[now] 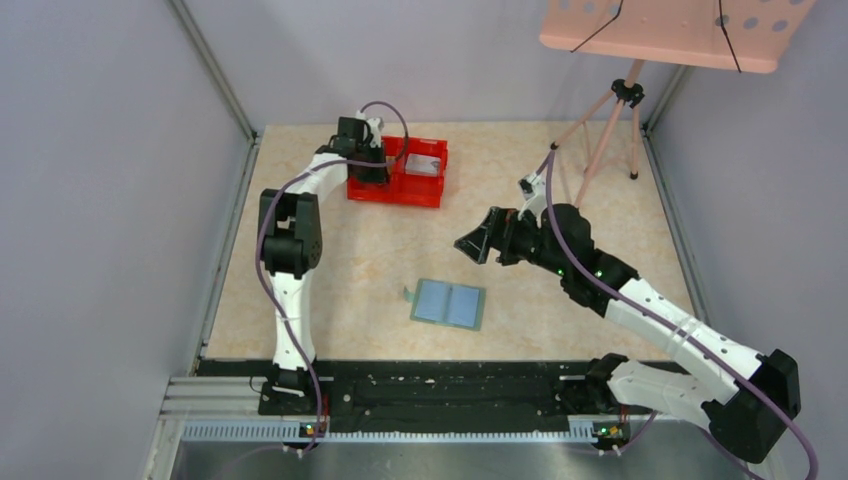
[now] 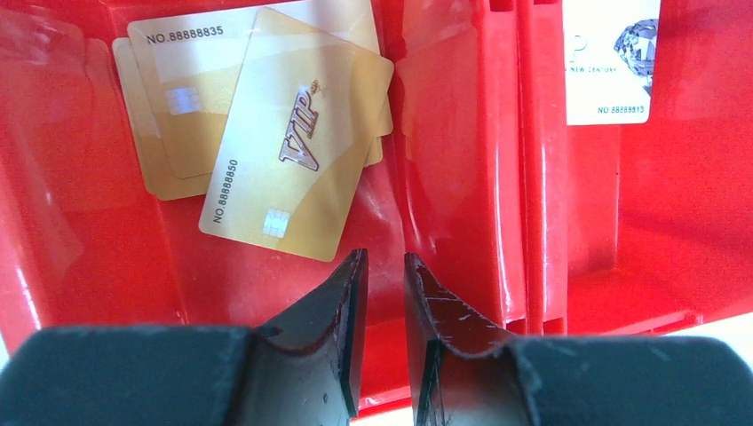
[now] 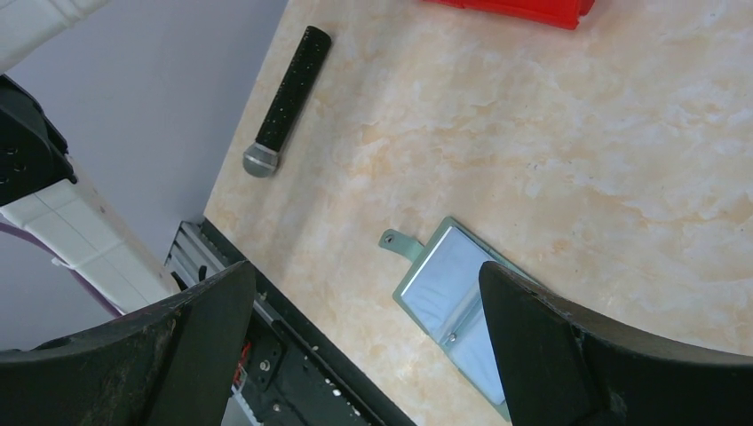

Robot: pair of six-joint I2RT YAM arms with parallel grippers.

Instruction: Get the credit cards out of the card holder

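Observation:
Several gold cards (image 2: 297,133) lie overlapped in the left compartment of the red box (image 1: 415,194). A white card (image 2: 611,62) lies in its right compartment. My left gripper is over the left compartment, its fingertips slightly parted and nothing between them, in front of the gold cards. On the table, the green-edged card holder (image 1: 447,304) is spread flat with pale panels showing; whether cards are inside, I cannot tell. Over the table, up and to the right of the holder, my right gripper hangs wide open and empty.
A black microphone (image 3: 289,102) lies on the left of the table, hidden by my left arm from above. A pink tripod stand (image 1: 600,140) is at the back right. Bare table (image 1: 380,250) lies between the box and holder.

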